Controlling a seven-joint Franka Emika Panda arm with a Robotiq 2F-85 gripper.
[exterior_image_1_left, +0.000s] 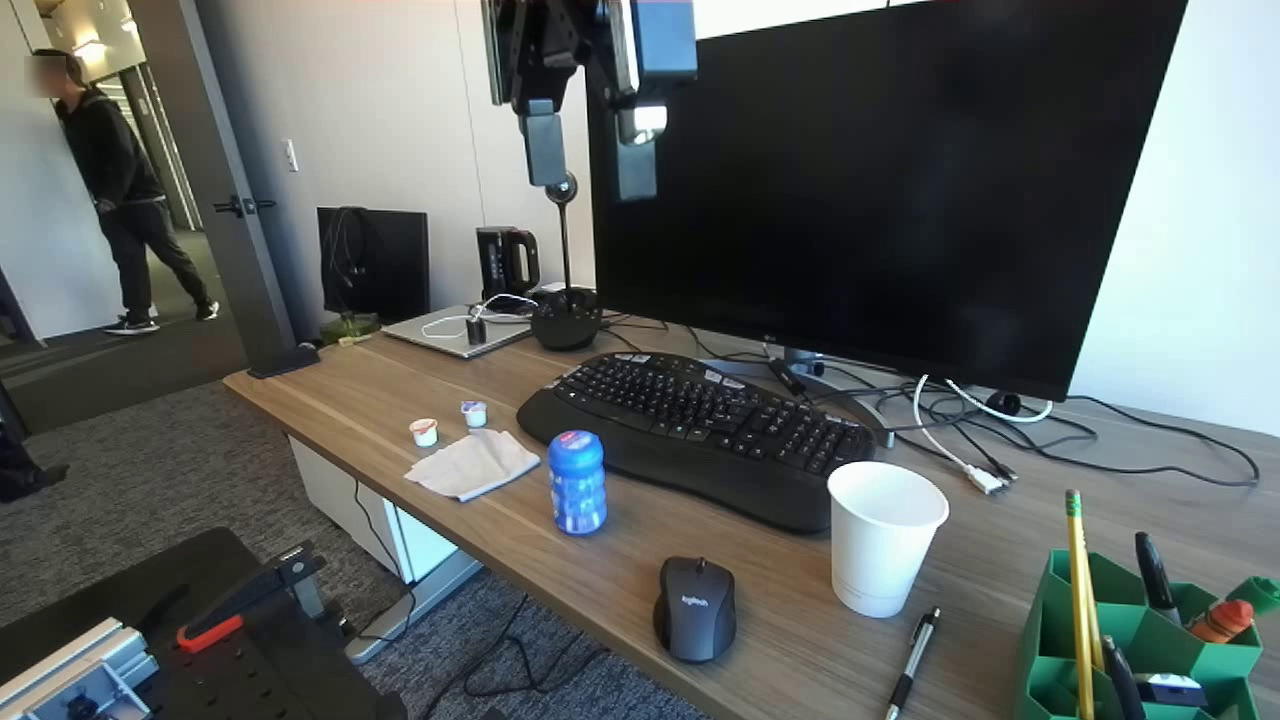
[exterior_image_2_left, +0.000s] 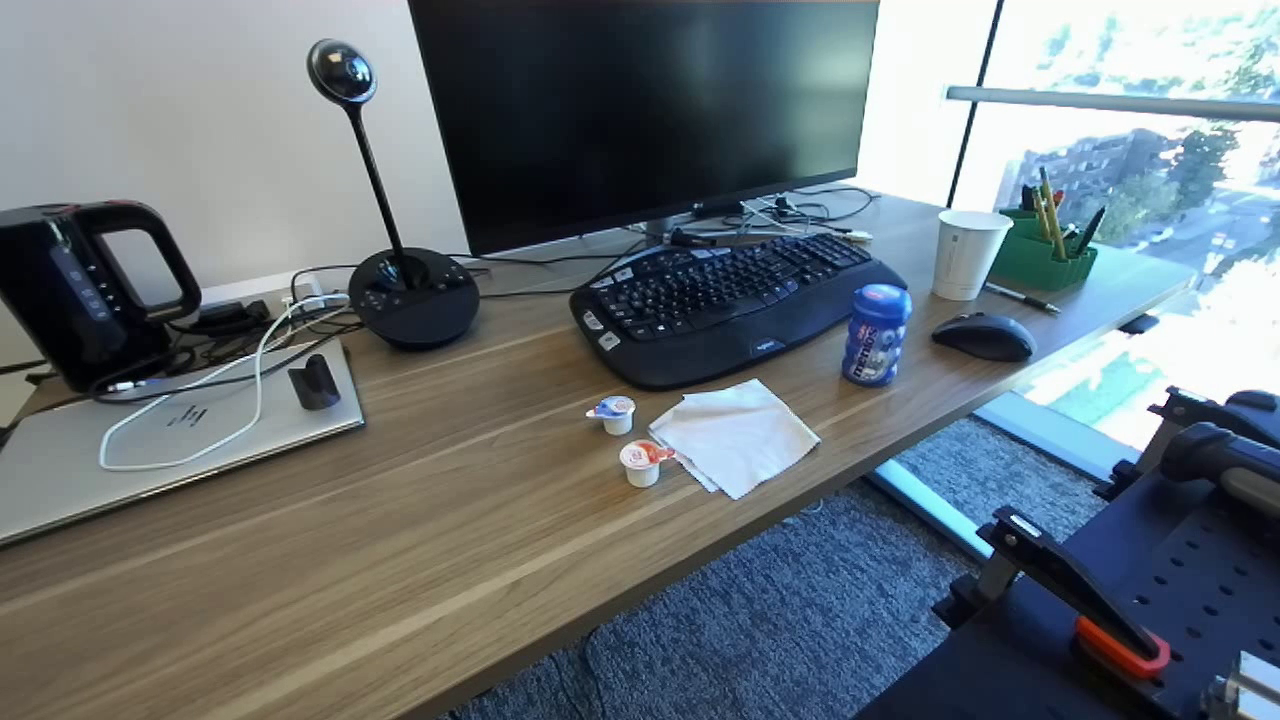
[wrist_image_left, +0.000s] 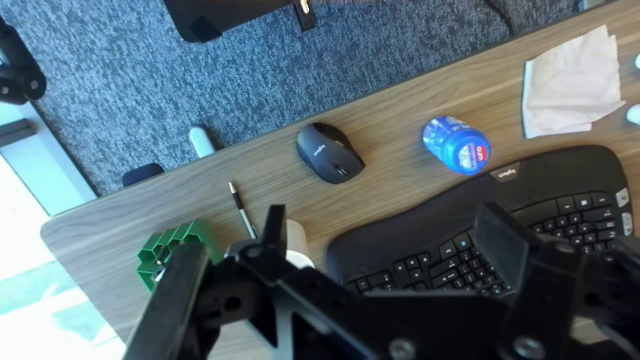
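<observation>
My gripper (exterior_image_1_left: 591, 166) hangs high above the desk, in front of the monitor's left edge, open with nothing between its fingers. From the wrist view, the gripper looks down over the keyboard (wrist_image_left: 480, 234) and the white paper cup (wrist_image_left: 298, 243), which its left finger partly hides. A blue gum bottle (exterior_image_1_left: 578, 482) stands upright near the desk's front edge. To its right lies a dark mouse (exterior_image_1_left: 695, 610). The cup (exterior_image_1_left: 882, 536) stands upright and apart from the pen (exterior_image_1_left: 915, 662). A folded pale cloth (exterior_image_2_left: 734, 437) lies flat beside two small creamer cups (exterior_image_2_left: 617, 415).
A green pen holder (exterior_image_1_left: 1128, 636) stands at the desk's right end. The large monitor (exterior_image_1_left: 888, 180) rises behind the keyboard, with loose cables under it. A webcam stand (exterior_image_2_left: 414, 298), laptop (exterior_image_2_left: 180, 432) and kettle (exterior_image_2_left: 90, 294) occupy the far left. Bare desk (exterior_image_2_left: 396, 552) lies left of the creamers.
</observation>
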